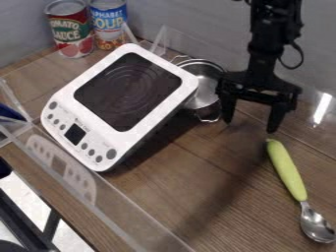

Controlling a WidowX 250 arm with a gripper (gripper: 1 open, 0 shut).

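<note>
My black gripper (251, 105) hangs at the back right, open, its two fingers pointing down over the wood counter just behind the upper end of a spoon (289, 172) with a yellow-green handle and a metal bowl at the lower right. A steel pot (201, 96) stands left of the gripper, partly hidden behind a white electric hot plate (126, 87) with a dark cooking surface, which sits tilted on the left half of the counter.
A tomato sauce can (73, 33) and an alphabet soup can (109, 22) stand in the back left corner. A wall runs along the back. The counter's middle foreground (184, 197) is clear; a clear edge strip runs along the lower left.
</note>
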